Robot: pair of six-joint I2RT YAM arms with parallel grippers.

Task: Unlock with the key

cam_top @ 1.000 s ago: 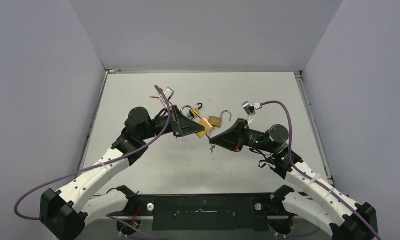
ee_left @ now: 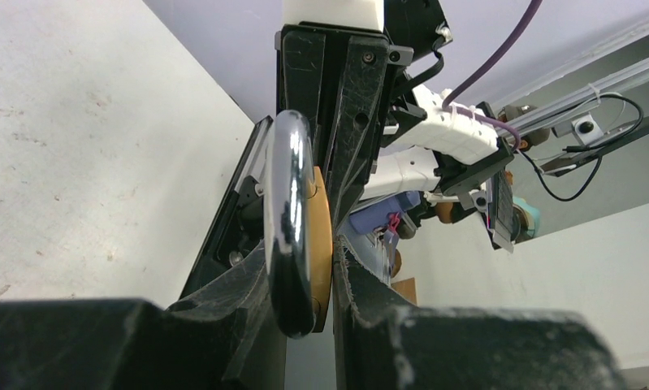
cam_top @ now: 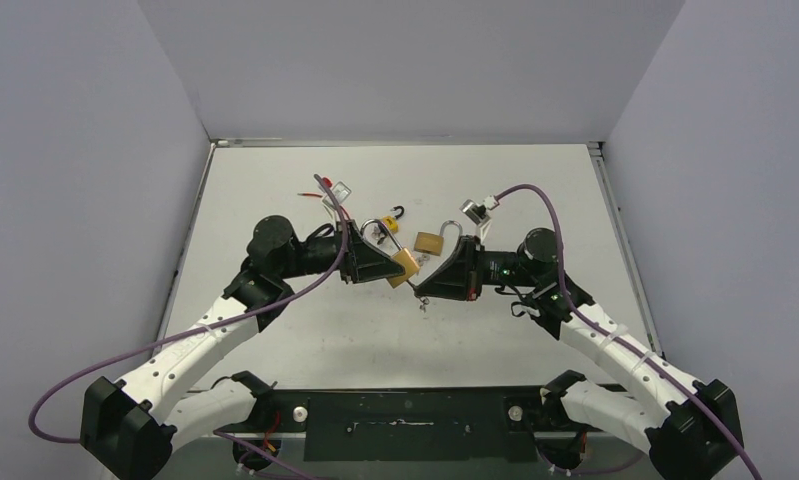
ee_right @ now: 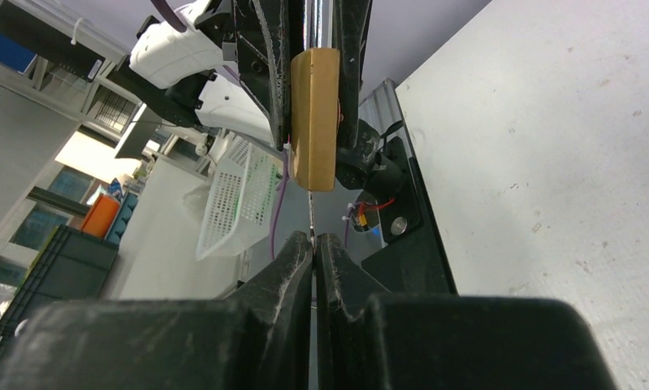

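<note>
A brass padlock (cam_top: pixel 403 267) with a long silver shackle (ee_left: pixel 287 219) hangs over the table, my left gripper (cam_top: pixel 397 270) shut on its body. Whether the shackle is latched, I cannot tell. Opposite it, my right gripper (cam_top: pixel 418 291) is shut on a thin key (ee_right: pixel 311 213), seen edge-on in the right wrist view. The key spans the short gap from my right fingertips to the padlock's bottom face and meets that face. How deep it sits in the keyhole is hidden. Small metal pieces (cam_top: pixel 423 304) dangle below the right fingertips in the top view.
On the table behind the grippers lie another brass padlock (cam_top: pixel 428 243) with its shackle open, a small yellow lock (cam_top: pixel 390 224) with a black shackle, and some red-wired parts (cam_top: pixel 335 192). The front half of the white table (cam_top: pixel 375 345) is clear.
The padlock in my left gripper has turned and shifted slightly toward the front.
</note>
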